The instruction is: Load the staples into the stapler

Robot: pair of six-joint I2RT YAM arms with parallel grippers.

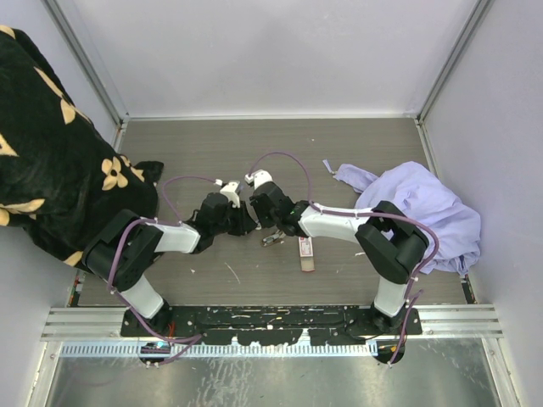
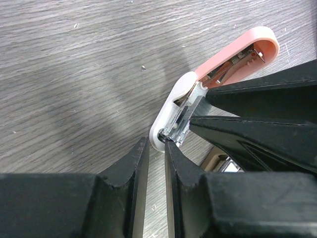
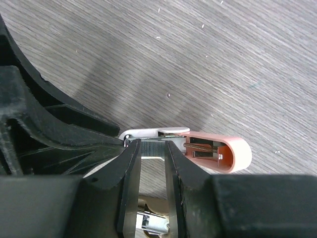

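Observation:
A small pink and white stapler (image 2: 231, 56) lies on the table with its metal channel exposed. A grey strip of staples (image 3: 152, 148) sits at the channel's white end, and my right gripper is shut on it. At the white tip of the stapler is my left gripper, its fingers a narrow gap apart; I see nothing clearly gripped there. The left fingers (image 3: 94, 151) come close to the right ones at the stapler's end. From above, both grippers largely cover the stapler.
A brown and metal item (image 3: 152, 220) lies close beside the stapler. A small box (image 1: 306, 253) is to its right. Lilac cloth (image 1: 420, 208) fills the right side and a dark flowered blanket (image 1: 68, 144) the left. The back table is clear.

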